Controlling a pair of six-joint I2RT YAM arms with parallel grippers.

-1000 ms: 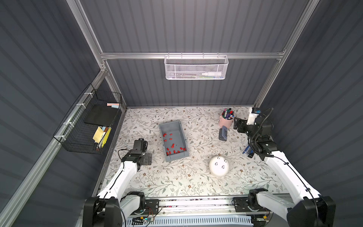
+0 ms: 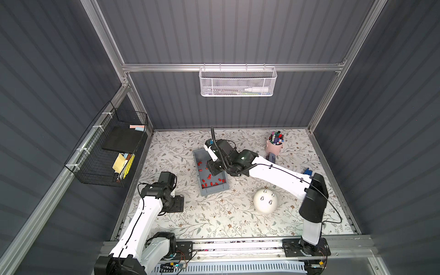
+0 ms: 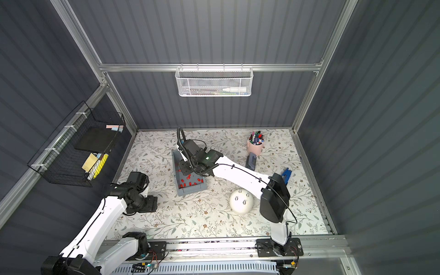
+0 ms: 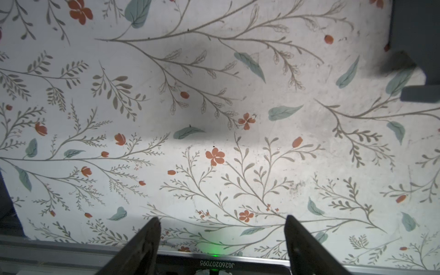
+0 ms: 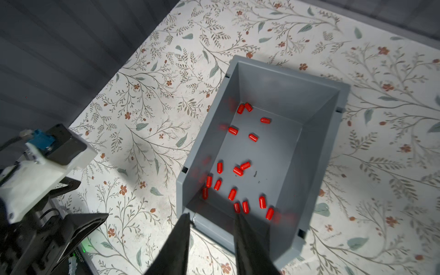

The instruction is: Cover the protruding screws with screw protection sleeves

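The grey bin (image 5: 316,151) lies on the patterned table with several red sleeves (image 5: 232,193) scattered over its floor. My right gripper hangs above the bin, its fingers apart and nothing between them. From the top left view, the right arm hides part of the bin. A white dome (image 2: 265,205) with several upright metal screws (image 2: 270,201) stands to the front right; the screws look bare. Over bare table left of the bin, my left gripper is open and empty.
At the back right are a pink pen cup (image 3: 254,147) and a dark grey object (image 3: 250,161), with a blue tool (image 3: 286,175) farther right. A black wire basket (image 2: 112,146) hangs on the left wall. The front middle of the table is clear.
My right arm has swung left from the pen cup's side to above the bin. The left gripper has shifted slightly toward the front edge. Bin and dome stay in place.
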